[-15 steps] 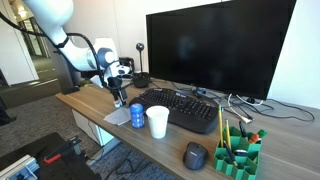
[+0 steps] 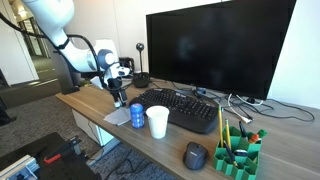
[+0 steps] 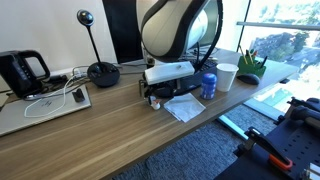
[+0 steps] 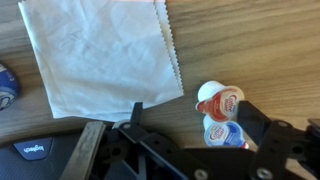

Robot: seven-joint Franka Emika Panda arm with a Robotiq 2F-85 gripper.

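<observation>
My gripper is open, low over the wooden table. In the wrist view, a small white item with an orange-red top (image 4: 222, 102) and one with a blue-and-white top (image 4: 225, 134) stand side by side between the fingers, closer to the right one. They are two separate creamer cups. A white napkin (image 4: 100, 55) lies flat beside them, left of the fingers. In exterior view 2, the gripper (image 3: 153, 98) is near the napkin (image 3: 184, 107), and the arm hides part of the area.
A blue can (image 2: 137, 117) and white cup (image 2: 157, 122) stand past the napkin. Behind them are a black keyboard (image 2: 180, 108) and a monitor (image 2: 220, 45); a mouse (image 2: 195, 156) and green pen holder (image 2: 236, 160) sit farther along. Bare wood (image 3: 60, 145) lies on the other side.
</observation>
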